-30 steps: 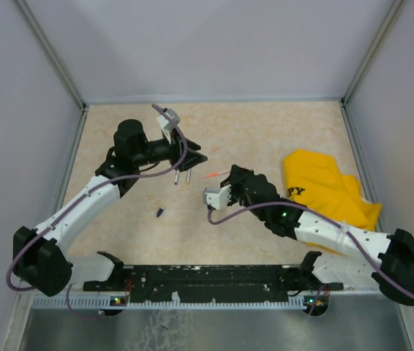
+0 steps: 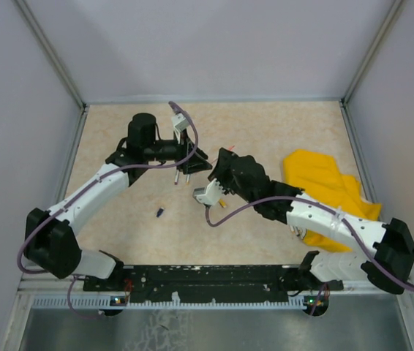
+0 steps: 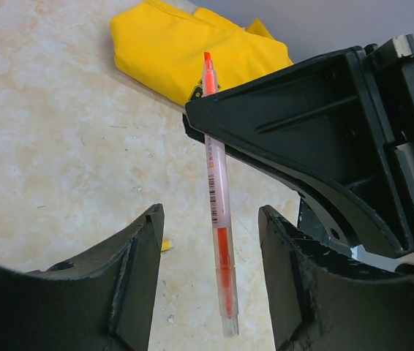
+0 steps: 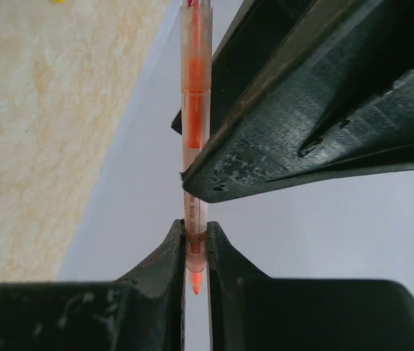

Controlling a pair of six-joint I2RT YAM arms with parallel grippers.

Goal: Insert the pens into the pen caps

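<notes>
A clear pen (image 3: 219, 190) with red-orange inside is held near one end by my right gripper, its fingers shut on it and the red tip poking out beyond. Around the pen's other part stands my left gripper, open, with a finger on either side and gaps between. In the right wrist view a dark left finger (image 4: 265, 139) crosses partly in front of the pen. On the table lie a dark blue cap-like piece (image 2: 160, 212) and a small yellow piece (image 2: 222, 203).
More slim pens (image 2: 177, 176) lie on the table below the left gripper, partly hidden. A yellow cloth (image 2: 320, 186) spreads at the right, by the right arm. The far table and the front left are clear.
My left gripper has moved right, towards the pen. The right gripper has moved left with the pen, so the two grippers now nearly meet. The small yellow piece has come into view.
</notes>
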